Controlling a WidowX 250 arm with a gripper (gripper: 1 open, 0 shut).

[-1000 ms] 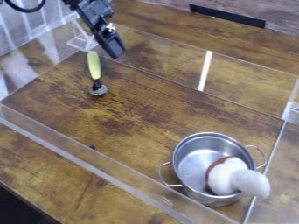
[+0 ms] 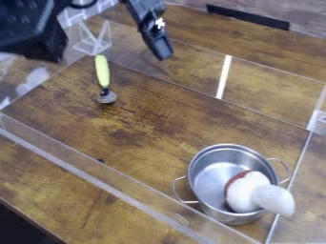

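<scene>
My gripper (image 2: 156, 45) is in the upper middle-left, blurred and dark, shut, with nothing visible between its fingers. It is above and to the right of a utensil (image 2: 105, 78) with a pale yellow-green handle and dark metal end, which lies on the wooden table. A steel pot (image 2: 209, 170) with two handles stands at the lower right, holding a white object (image 2: 261, 195) with a reddish band.
Clear plastic walls (image 2: 114, 191) border the wooden work area (image 2: 152, 124). A white strip (image 2: 224, 78) is at the upper middle. A dark bar (image 2: 249, 19) lies at the back. The table's middle is bare.
The gripper has moved up and to the right, away from the utensil, and the dark arm now covers more of the upper left. Utensil and pot look unmoved.
</scene>
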